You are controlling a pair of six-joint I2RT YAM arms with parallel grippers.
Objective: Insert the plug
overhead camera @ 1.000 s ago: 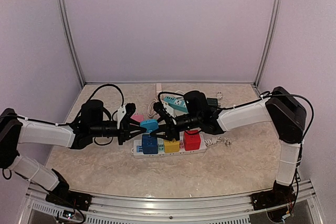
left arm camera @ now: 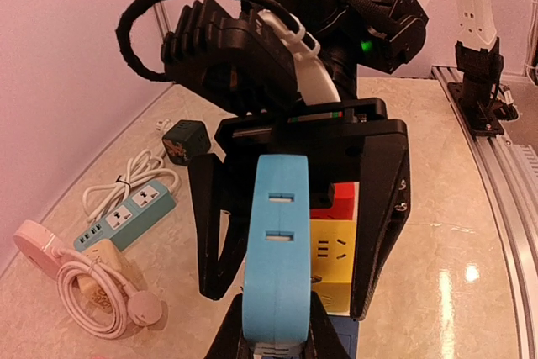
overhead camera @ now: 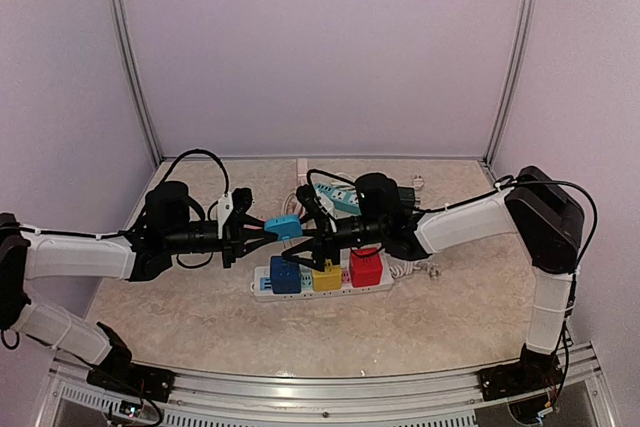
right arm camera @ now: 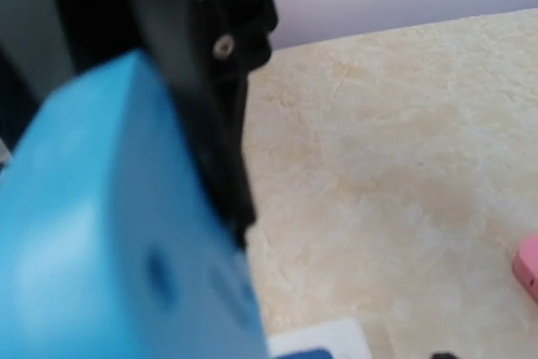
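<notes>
A light blue plug (overhead camera: 283, 227), a block with slots in its face, is held above the table with my left gripper (overhead camera: 268, 234) shut on its lower end. In the left wrist view the plug (left arm camera: 280, 245) stands upright. My right gripper (overhead camera: 300, 245) faces it from the right, part open. Its fingers (left arm camera: 382, 212) stand spread to either side behind the plug, with gaps showing between. The right wrist view has the plug (right arm camera: 76, 208) large, blurred and close to a black finger. Whether the right fingers touch it, I cannot tell.
Below lies a white power strip (overhead camera: 375, 288) bearing a dark blue block (overhead camera: 285, 275), a yellow block (overhead camera: 327, 278) and a red block (overhead camera: 366, 268). Behind are a teal power strip (left arm camera: 126, 214), a dark cube (left arm camera: 186, 141) and pink corded items (left arm camera: 38, 241). The table's front is clear.
The left gripper and plug have shifted slightly toward the back of the table over the last second. The right gripper has moved slightly, its fingers now more spread beside the plug.
</notes>
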